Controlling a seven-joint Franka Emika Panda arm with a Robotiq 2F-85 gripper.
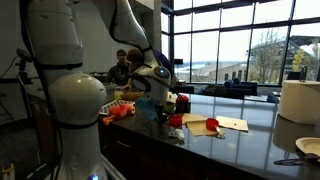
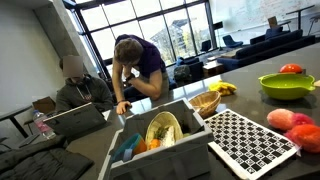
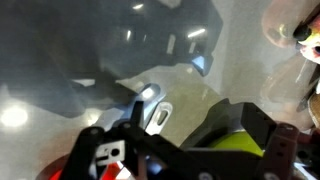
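My gripper is open over a dark, shiny surface in the wrist view, with its dark fingers at the bottom of the picture. A slim pale-and-dark item lies on the surface below, near the gap; I cannot tell what it is. A yellow-green thing shows beside the right finger, partly covered. Something red peeks out at the bottom edge. In exterior view 1 the arm reaches over the dark table, with its hand low near a red cup.
Another red cup, brown paper and white paper lie to the right. A white paper roll and a pale plate stand farther right. Exterior view 2 shows a grey box, checkered board and green bowl; people are behind.
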